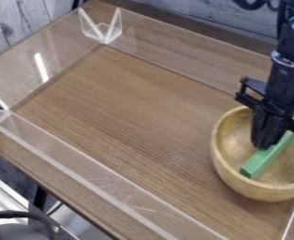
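A tan round bowl (pixel 243 183) sits at the right of the wooden table, with a green elongated block (pixel 256 164) lying inside it at a slant. My dark gripper (pixel 265 136) reaches down from the top right over the back of the bowl, its lower end at the upper end of the block. Its fingertips are small and partly hidden, so whether anything is between them is unclear.
The wooden table (pixel 112 112) is clear across its middle and left. Clear plastic edging runs along its borders, with a bracket at the back left. A dark cable or fixture shows at the lower left.
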